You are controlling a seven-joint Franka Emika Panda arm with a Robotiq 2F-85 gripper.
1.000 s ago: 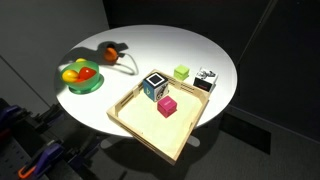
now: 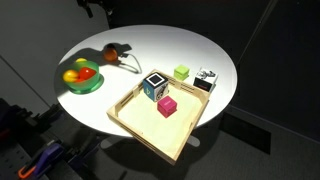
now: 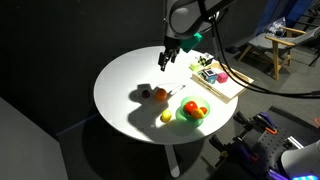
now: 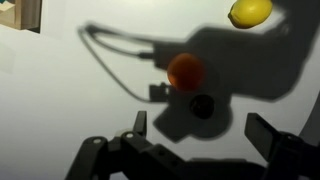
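Observation:
Above the white round table, my gripper [image 3: 169,62] hangs open, its fingers pointing down with nothing between them. In the wrist view the gap between the fingers lies over bare table, just below a small dark round thing [image 4: 202,106]. Beside that dark thing sits an orange fruit [image 4: 185,72]. The same orange [image 3: 160,94] rests on the tabletop in exterior view 2, with the dark thing [image 3: 146,94] to its left. A lemon [image 4: 250,12] lies at the top of the wrist view. My gripper is clear of all of them.
A green bowl [image 2: 88,88] holds several colourful fruits near the table's edge. A wooden tray [image 2: 137,127] contains a patterned cube [image 2: 155,86] and a pink cube [image 2: 167,106]. A light green block [image 2: 181,72] and a black-and-white box [image 2: 205,79] stand behind. Much of the far table is bare.
My gripper has come down into the top left of exterior view 1, where it was out of sight a second ago. The objects on the table stay where they were.

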